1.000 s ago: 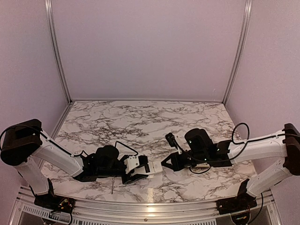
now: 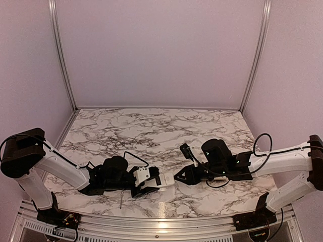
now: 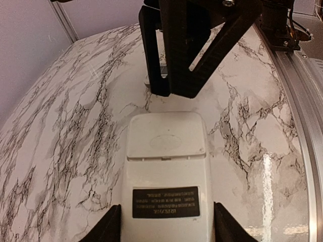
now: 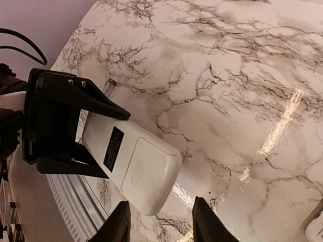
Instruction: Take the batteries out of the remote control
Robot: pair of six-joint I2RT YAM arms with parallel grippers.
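Note:
A white remote control (image 3: 166, 174) is held back side up above the table, its black label (image 3: 165, 202) and battery cover (image 3: 165, 136) showing. The cover sits in place with a thin seam along its edge; no batteries are visible. My left gripper is shut across the remote's sides, around the label. Just off the cover end hovers my right gripper, its fingers (image 4: 119, 219) parted with nothing between them. In the top view, the remote's end (image 2: 169, 179) points toward the right gripper, a small gap apart.
A pale object (image 4: 315, 227) lies on the table under the right arm, partly cut off in the right wrist view. One small thin item (image 2: 120, 199) rests near the left gripper. Marble tabletop (image 2: 156, 126) behind both arms is clear.
My right gripper has shifted slightly away from the remote. The left arm and the remote have stayed still.

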